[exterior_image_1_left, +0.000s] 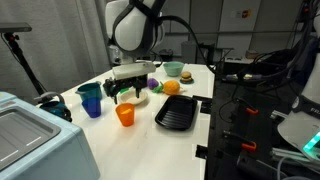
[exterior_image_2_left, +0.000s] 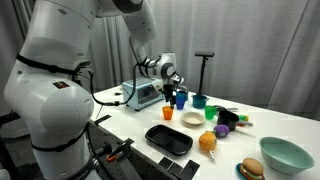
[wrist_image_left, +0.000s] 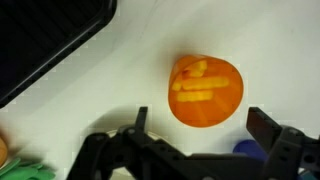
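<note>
An orange cup (exterior_image_1_left: 125, 115) stands upright on the white table, left of the black tray (exterior_image_1_left: 177, 112). In the wrist view the cup (wrist_image_left: 230, 90) is seen from above, with yellow strip-like pieces (wrist_image_left: 200, 96) inside. My gripper (exterior_image_1_left: 125, 95) hangs just above and behind the cup, its fingers wide apart and nothing between them. From the wrist view, the dark fingers (wrist_image_left: 130, 150) lie to either side of the cup's near edge. Exterior view 2 has the cup (exterior_image_2_left: 168, 113) below the arm, near the tray (exterior_image_2_left: 169, 140).
A blue cup (exterior_image_2_left: 181, 100) and green pot (exterior_image_2_left: 199, 102) stand behind; a pale plate (exterior_image_2_left: 193, 118) is close by. An orange fruit (exterior_image_2_left: 207, 140), burger (exterior_image_2_left: 250, 168) and teal bowl (exterior_image_2_left: 285, 154) lie further along. A pale blue appliance (exterior_image_1_left: 38, 140) borders the left. Table in front is clear.
</note>
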